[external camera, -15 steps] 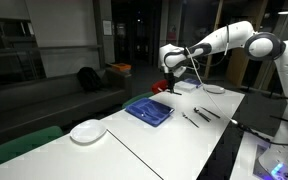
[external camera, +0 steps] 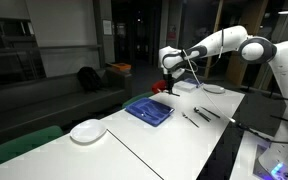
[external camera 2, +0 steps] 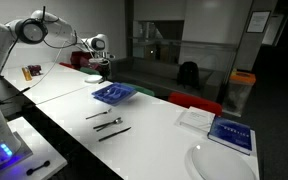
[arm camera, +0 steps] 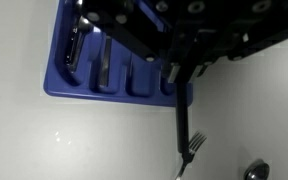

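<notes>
A blue compartment tray [arm camera: 124,95] lies on the white table, also visible in exterior view 1 as the tray [external camera: 150,111]. Several utensils lie inside it; one is a silver utensil [arm camera: 76,45] at the left of the wrist view. My gripper is shut on a dark, narrow utensil [arm camera: 182,115], which points downward in the wrist view, near the tray's right side. What kind of utensil it is cannot be told. Exterior view 1 shows my gripper [external camera: 170,78] above the table behind the tray. Beyond the dark utensil's end lies a fork [arm camera: 191,152].
Several loose utensils lie on the table, including a dark knife [external camera 2: 114,135]. A white plate [external camera: 88,131] stands at the left, and a white oval plate [external camera 2: 220,163] is at the right of exterior view 2. The front of the table holds a white plate.
The arm's links have shifted slightly to the left in exterior view 1. My gripper stays in nearly the same place, and the tray and table utensils look unmoved.
</notes>
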